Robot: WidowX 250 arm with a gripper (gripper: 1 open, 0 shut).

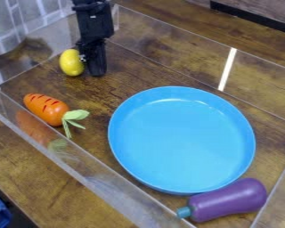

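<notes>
At the upper left my black gripper (93,62) hangs low, its fingers down beside a yellow toy (70,61), which rests just to their left. The gripper looks shut, with nothing visible between its fingers. An orange toy carrot (45,107) with green leaves lies at the left, below the yellow toy. A large blue plate (181,138) sits at the center right. A purple toy eggplant (228,199) lies at the bottom right.
The wooden floor (169,62) of the enclosure is clear at the upper middle and right. Clear walls run along the left and lower edges. A white strip (227,69) is at the right.
</notes>
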